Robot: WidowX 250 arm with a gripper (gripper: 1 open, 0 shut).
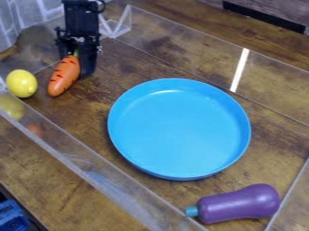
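At the upper left, my black gripper (75, 56) is down on an orange toy carrot (61, 79), shut on its upper end. The carrot lies on the wooden table, tip toward the front. The fingertips are dark and partly hard to make out against the carrot and shadow.
A yellow lemon (21, 83) lies left of the carrot. A large blue plate (179, 126) fills the middle right. A purple eggplant toy (237, 204) lies at the front right. Clear low walls (133, 185) edge the workspace. The table's back right is clear.
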